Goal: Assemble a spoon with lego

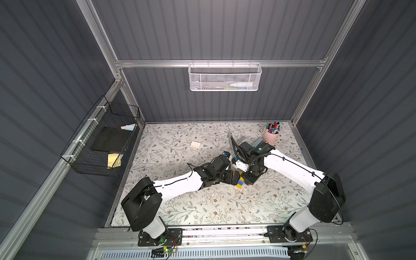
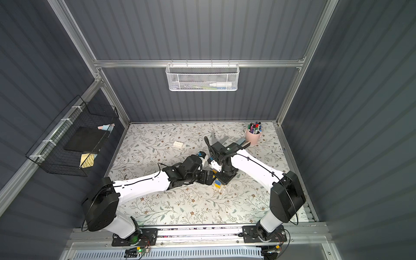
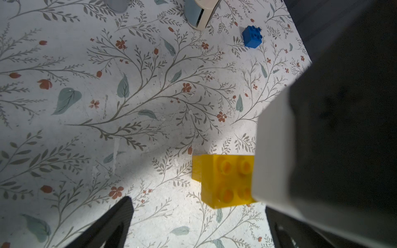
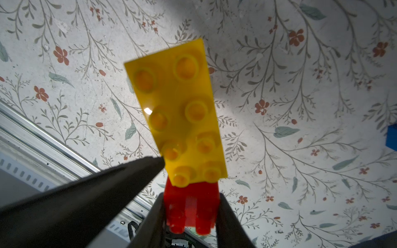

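A long yellow brick (image 4: 182, 111) with studs is joined to a red brick (image 4: 192, 202) in the right wrist view. My right gripper is shut on the red brick, the yellow one reaching out beyond its fingers. My left gripper stands open close by. In its wrist view the yellow brick (image 3: 225, 179) shows ahead, between its spread fingers and partly covered by a large white and dark shape in the foreground. From above, the two grippers meet near mid-table, and a yellow and blue patch (image 1: 240, 182) shows between them.
A separate blue brick (image 3: 252, 37) rests on the table in the left wrist view. A white block (image 1: 195, 144) lies at the back left, and a pink cup of pens (image 1: 270, 136) stands at the back right. The front of the table is clear.
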